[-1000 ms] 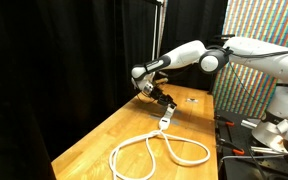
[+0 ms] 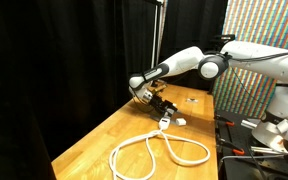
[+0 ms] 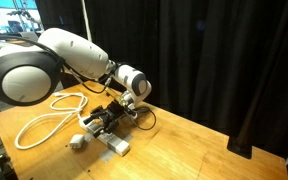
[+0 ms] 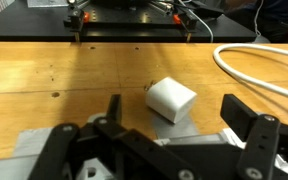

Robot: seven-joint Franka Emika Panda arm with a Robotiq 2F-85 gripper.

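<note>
A small white block rests on the wooden table in the wrist view, framed between the spread fingers of my gripper but touching neither. My fingers stand open, with nothing gripped. The same block shows just beside the gripper in exterior view 1, and near the power strip in exterior view 2. A pale power strip lies under and beside my gripper, partly hidden by it.
A white cable curls in loops across the table's front, and the cable also runs past at right. Black curtain stands behind. Much of the table on the left is bare.
The white block now shows on the table beside the gripper, where bare wood showed about a second ago. The gripper's fingers have opened wide; the cable has not moved.
</note>
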